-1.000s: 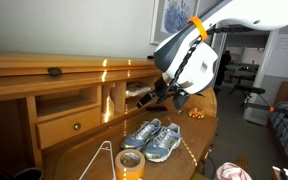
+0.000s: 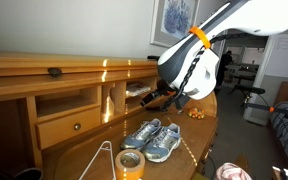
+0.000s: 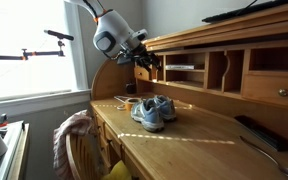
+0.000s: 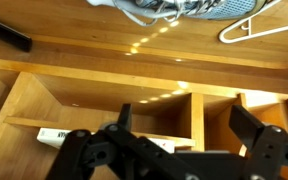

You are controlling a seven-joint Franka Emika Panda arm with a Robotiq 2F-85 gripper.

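My gripper (image 2: 162,98) hangs in front of the desk hutch, beyond and above a pair of grey-blue sneakers (image 2: 164,143) on the desktop. In the wrist view the gripper is open, its two dark fingers (image 4: 246,124) wide apart with nothing held between them. Behind them are the hutch's open cubbies, where a white item (image 4: 54,137) lies partly hidden by the gripper. A sneaker (image 4: 209,8) shows at the top edge of that view. From the other side, the gripper (image 3: 150,62) appears above and behind the sneakers (image 3: 154,113), apart from them.
A tape roll (image 2: 130,163) and a white wire hanger (image 2: 97,155) are near the desk's front. The wooden hutch (image 3: 224,65) lines the back. A black object (image 3: 262,132) lies on the desktop, and bare wood (image 3: 184,148) surrounds the shoes. A chair (image 3: 79,155) stands in front.
The arm's white wrist section has shifted slightly to the right and down, with a small change in tilt. The sneakers and the other desk items have stayed put.
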